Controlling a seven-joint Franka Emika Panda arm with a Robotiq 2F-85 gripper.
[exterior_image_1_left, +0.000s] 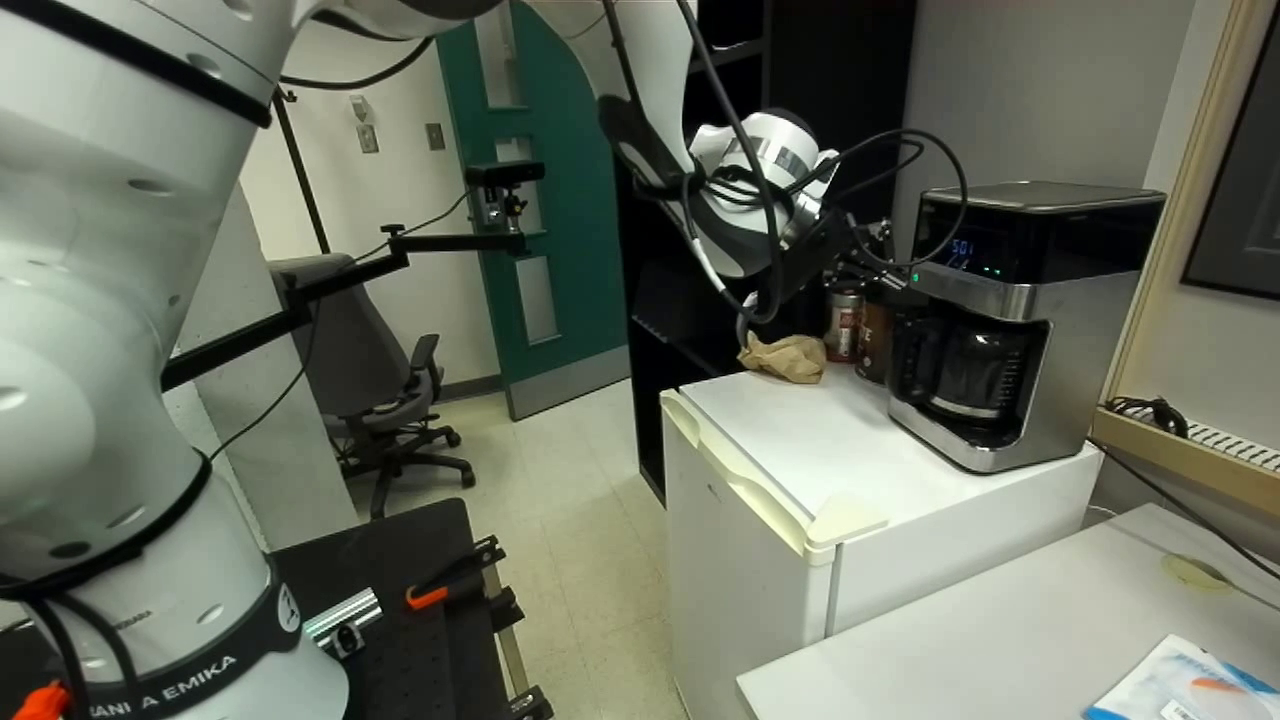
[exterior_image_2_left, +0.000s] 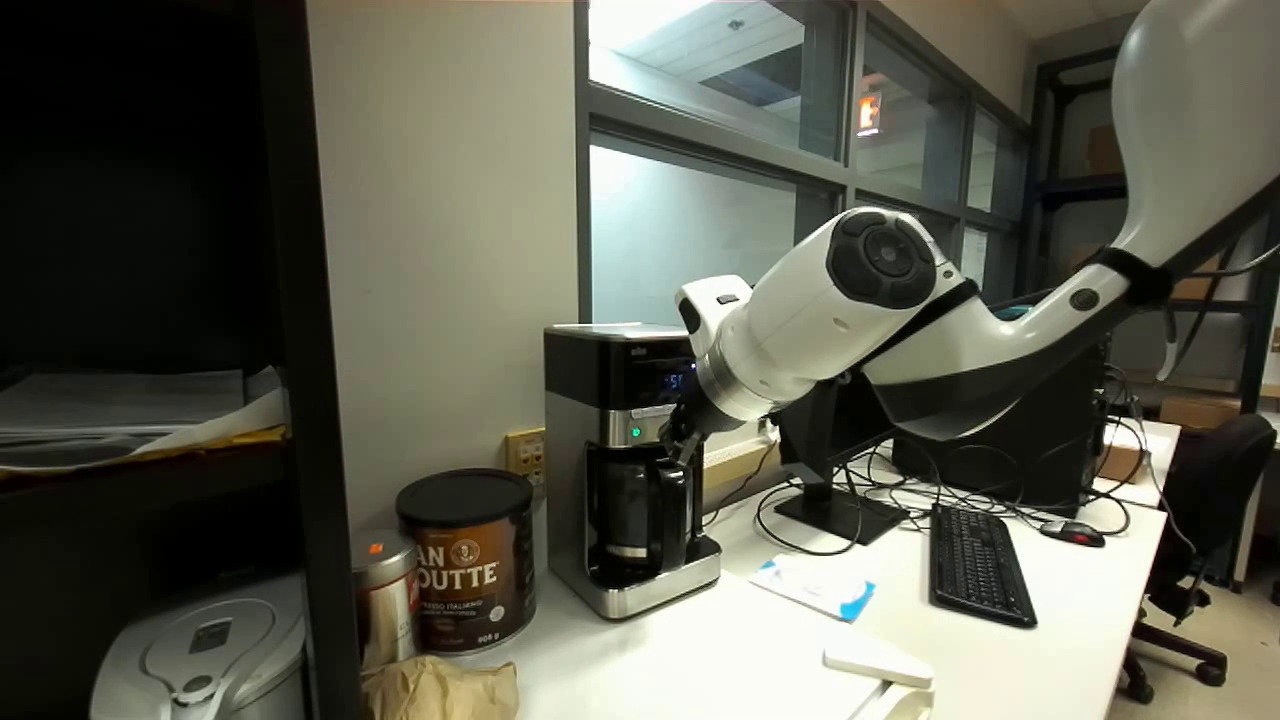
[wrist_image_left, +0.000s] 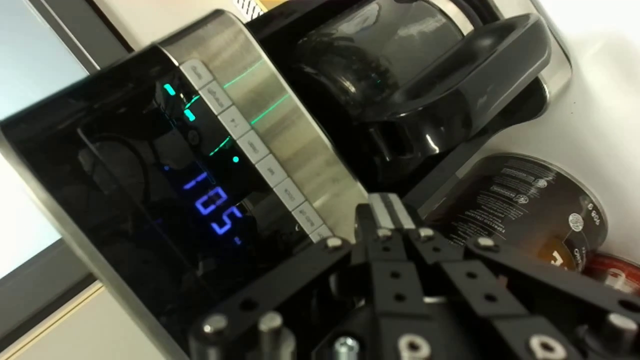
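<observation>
On top of the small white fridge stands the coffee maker (exterior_image_1_left: 1086, 324), with a steel button panel and a lit blue clock display (wrist_image_left: 210, 201). Its dark glass carafe (exterior_image_2_left: 626, 510) sits inside, handle outward. My gripper is shut, and nothing shows between its fingers. In the wrist view the fingertips overlap the lower edge of the steel strip, near the end of the button row (wrist_image_left: 258, 150). From exterior view 1 they are close to the green light at the panel's left end. Whether they touch the panel, I cannot tell.
A brown coffee can (exterior_image_2_left: 468, 558), a smaller metal canister (exterior_image_2_left: 386, 594) and a crumpled paper bag (exterior_image_1_left: 786, 358) stand beside the machine. Dark shelving (exterior_image_2_left: 288, 360) rises next to them. The front part of the white fridge top (exterior_image_1_left: 786, 438) is bare.
</observation>
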